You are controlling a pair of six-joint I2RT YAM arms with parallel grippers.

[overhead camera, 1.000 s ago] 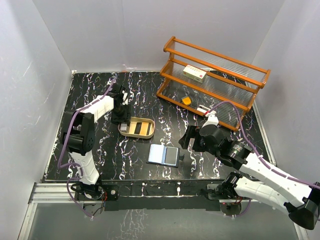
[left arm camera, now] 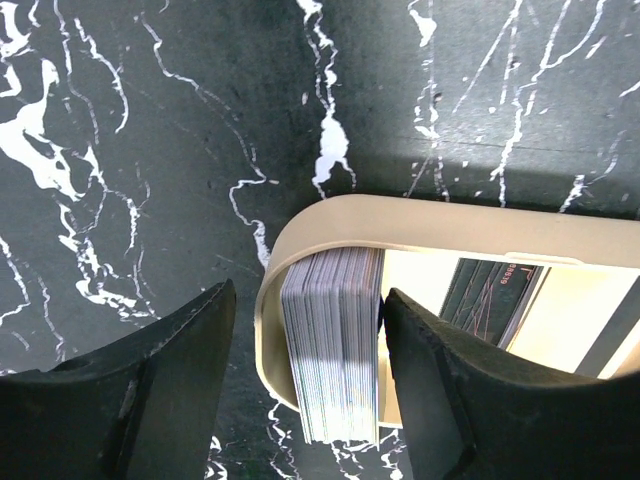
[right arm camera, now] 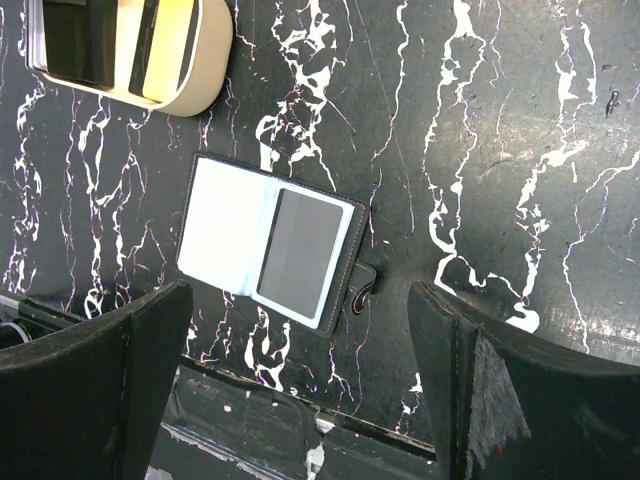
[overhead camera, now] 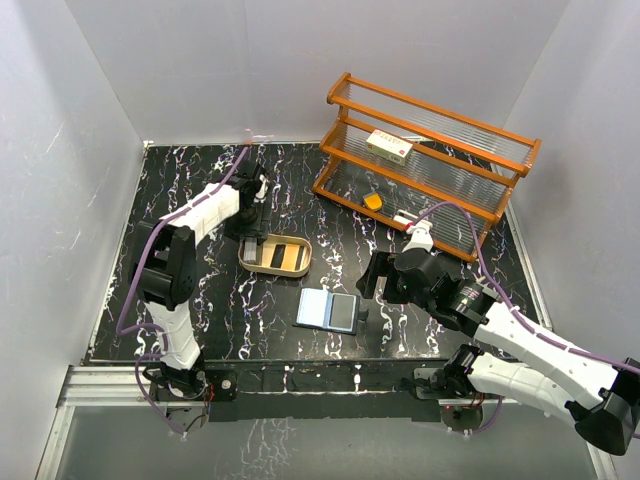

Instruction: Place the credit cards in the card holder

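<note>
A beige oval tray (overhead camera: 303,259) holds a stack of cards (left arm camera: 330,340) at its left end, with darker cards (left arm camera: 485,295) beside it. My left gripper is over that stack with its fingers part open on either side, the right finger at the stack's edge; whether it grips is unclear. The open card holder (right arm camera: 215,220), with white and grey sleeves, lies on the table right of and nearer than the tray. My right gripper (overhead camera: 372,278) is open above the table at the holder's upper right, empty.
A wooden rack (overhead camera: 420,172) at the back right carries a white box (overhead camera: 388,147) and a small yellow object (overhead camera: 372,201). Grey walls surround the black marbled table (overhead camera: 180,170). Free table surface lies around the tray and holder.
The left arm has shifted slightly over the tray's left end, and the tray has moved a little right. The right arm has moved slightly down.
</note>
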